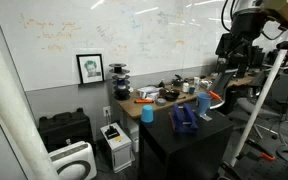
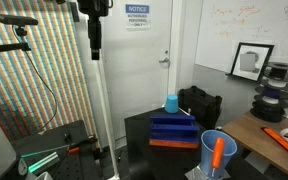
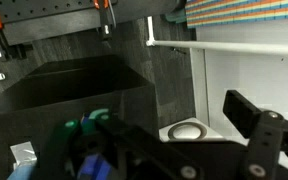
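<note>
High above the black table (image 1: 189, 145), my gripper (image 1: 225, 48) hangs at the upper right in exterior view 1. In exterior view 2 the gripper (image 2: 95, 55) points down at the left, well apart from the objects. Its dark fingers (image 3: 246, 112) stand wide apart in the wrist view, with the black table and a blue object showing below. A blue rack-like object (image 2: 174, 128) with an orange-red lower part sits on the table. Beside it stands a blue cup (image 2: 207, 165) with an orange item (image 2: 218, 152) in or before it. A light blue cup (image 1: 147, 114) stands near the table's far edge.
A wooden counter (image 2: 246, 135) along the wall holds a rack of black spools (image 2: 274, 88), and a framed picture (image 2: 249, 61) rests against the whiteboard. Office chairs (image 1: 254, 102) stand beyond the table. The black tabletop has free room at its near side.
</note>
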